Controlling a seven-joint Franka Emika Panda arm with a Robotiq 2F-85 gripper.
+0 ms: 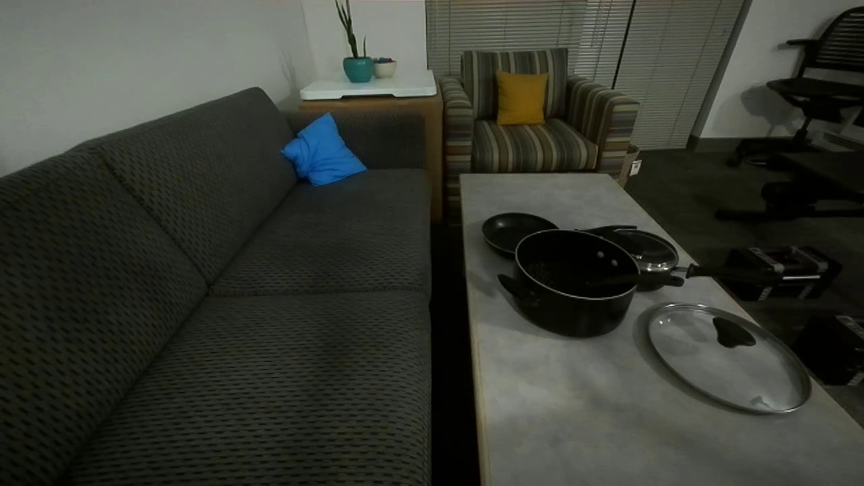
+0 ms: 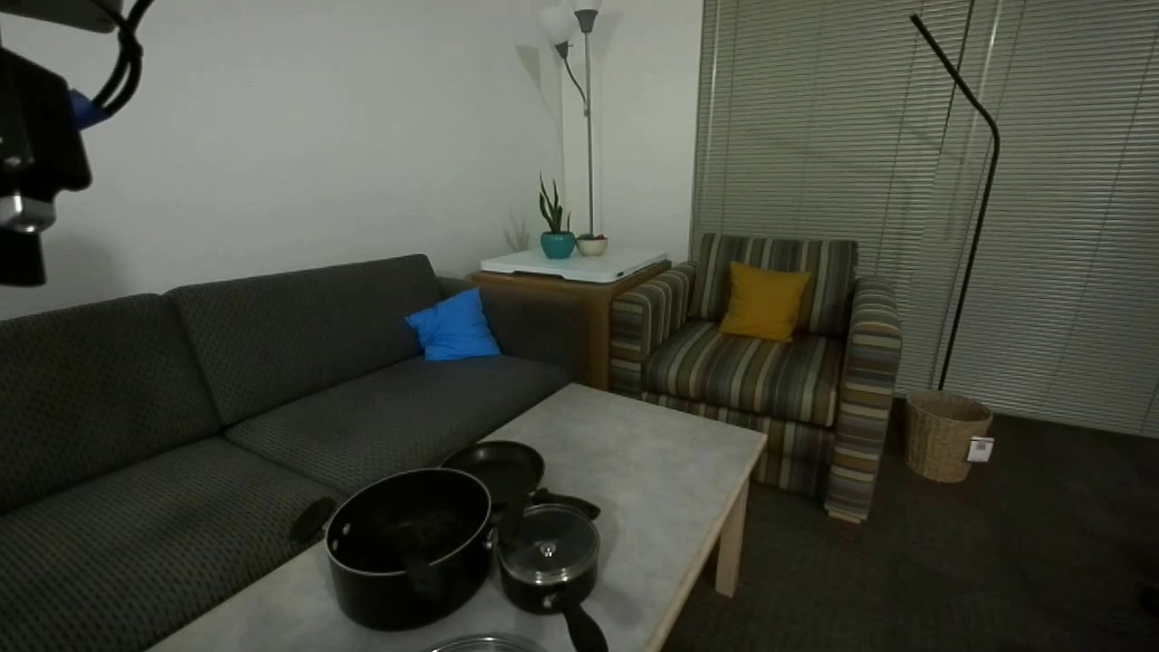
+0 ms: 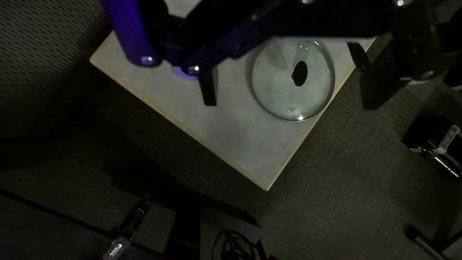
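In the wrist view my gripper stands open, its dark fingers (image 3: 208, 91) wide apart and empty. Seen between and beyond them is a clear glass lid (image 3: 277, 93) with a black knob, lying flat on the table near its long edge. A big black pot (image 1: 576, 316), uncovered, stands behind the lid in exterior view 1. A small frying pan (image 1: 518, 232) and a lidded saucepan (image 2: 549, 565) sit beside the pot. Exterior view 2 catches only part of dark arm hardware at its upper left.
The grey table (image 1: 559, 413) is bare at its near end and at its far end. Along its left runs a dark sofa (image 1: 324, 372), across a narrow gap. A striped armchair (image 2: 750, 375) stands past the far end. Black cases (image 1: 781, 271) rest on the floor at right.
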